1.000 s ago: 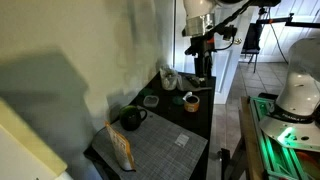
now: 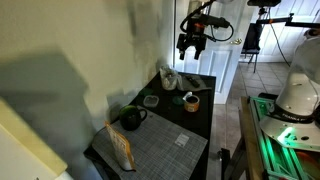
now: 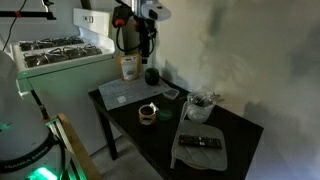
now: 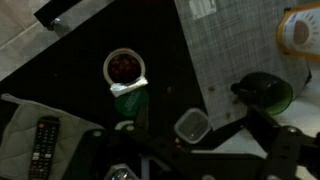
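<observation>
My gripper (image 2: 191, 47) hangs open and empty, high above the dark table, as exterior view 1 shows. Its two dark fingers intrude at the lower edge of the wrist view. Below it stands a light-coloured cup (image 2: 192, 103) with dark reddish contents, seen from above as a round cup (image 4: 124, 68). Touching or close beside that is a green item (image 4: 132, 101). A clear small container (image 4: 192, 125) lies under the gap between the fingers. To its right is a black mug (image 4: 264, 90). Nothing is being touched.
A grey mat (image 2: 165, 150) carries a tall bag (image 2: 122, 149) and a small pale item (image 2: 181, 140). On a grey pad (image 3: 228, 147) lies a remote (image 3: 200, 141), with a shiny bag (image 3: 203, 103) behind. Bare table lies at the front right.
In exterior view 1 my gripper has risen and moved left and farther back from its place above the cup. The objects on the table stay where they were.
</observation>
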